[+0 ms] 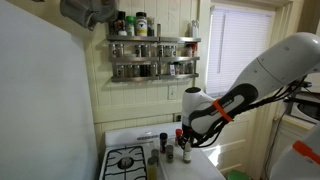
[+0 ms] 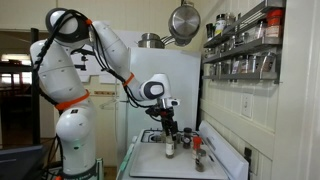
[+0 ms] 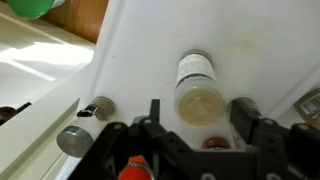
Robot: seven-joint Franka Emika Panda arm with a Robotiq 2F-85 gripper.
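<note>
A white-labelled bottle with a tan round cap (image 3: 200, 101) stands upright on the white countertop, seen from above in the wrist view. My gripper is partly open around its top, with one dark finger at each side of the cap. Gaps show between the cap and the fingers. In exterior view 1 the bottle (image 1: 187, 155) is just below my gripper (image 1: 188, 140). Exterior view 2 also has the bottle (image 2: 170, 149) directly under the gripper; the fingertips are too small there to make out clearly.
A metal-lidded jar (image 3: 78, 136) stands left of the gripper, and several other spice jars are close on its right and behind it. The gas stove (image 1: 126, 163) lies to the left. Jar-filled shelves (image 1: 152, 70) hang on the wall. Open counter (image 3: 145, 45) extends beyond the bottle.
</note>
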